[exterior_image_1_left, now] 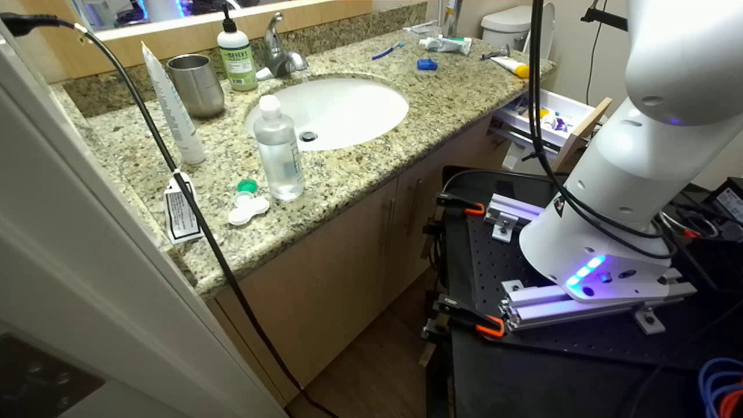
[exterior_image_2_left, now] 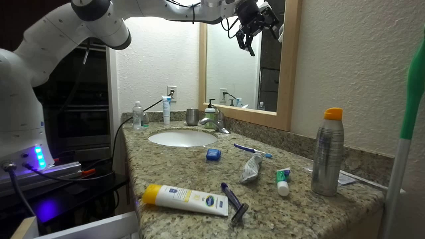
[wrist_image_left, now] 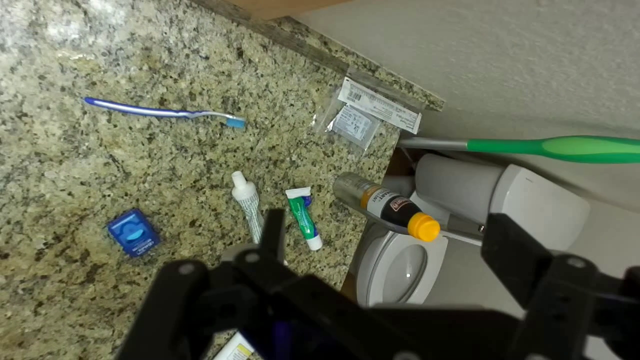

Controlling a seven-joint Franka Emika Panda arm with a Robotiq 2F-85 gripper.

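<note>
My gripper is open, its two black fingers wide apart with nothing held between them. In exterior view 2 the gripper [exterior_image_2_left: 263, 41] hangs high above the counter, in front of the mirror. Below lie a blue and white toothbrush [wrist_image_left: 153, 111], a blue floss box [wrist_image_left: 133, 233], a white crumpled tube [wrist_image_left: 247, 201] and a small green tube [wrist_image_left: 304, 219]. A silver spray can with an orange cap [exterior_image_2_left: 327, 159] stands upright at the counter's end. Closer to exterior view 2, a yellow-capped white tube [exterior_image_2_left: 185, 199] lies beside a dark razor [exterior_image_2_left: 235, 203].
An open drawer [exterior_image_1_left: 581, 132] juts from the counter's far end. Around the sink [exterior_image_1_left: 352, 115] stand a clear bottle [exterior_image_1_left: 280, 157], a soap pump [exterior_image_1_left: 238, 61], a metal cup [exterior_image_1_left: 197, 87] and an upright white tube [exterior_image_1_left: 174, 111]. A black cable [exterior_image_1_left: 219, 254] crosses the near end.
</note>
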